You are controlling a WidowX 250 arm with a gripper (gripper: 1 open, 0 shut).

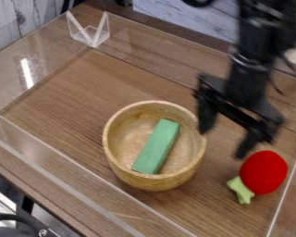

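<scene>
My gripper (225, 125) hangs at the right, its dark fingers open and pointing down, with nothing seen between them. It is above and between a tan bowl (119, 139) and a red round object (265, 171). A green block (155, 146) lies inside the bowl, at the centre of the camera view. The red object rests on the table at the lower right, with a pale green piece (240, 191) at its lower left.
The wooden table (64, 102) is clear to the left and behind the bowl. A small clear plastic object (92, 28) stands near the upper left edge.
</scene>
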